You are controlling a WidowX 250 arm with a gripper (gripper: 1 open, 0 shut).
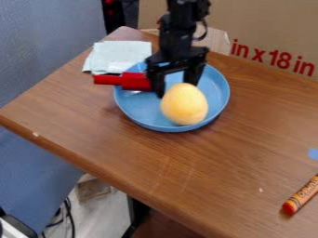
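Note:
My black gripper (174,72) is low over the blue plate (139,112) at the back of the wooden table, just behind a yellow egg-shaped object (184,104). A red object (122,80) lies across the plate's left rim, next to the gripper's left side. The fingertips are partly hidden, so I cannot tell whether they are open, shut or holding anything.
A folded white cloth (114,54) lies behind the plate at left. An orange tube (299,194) lies at the right edge, near a blue tape piece. A cardboard panel (270,37) stands behind. The table's front and left are clear.

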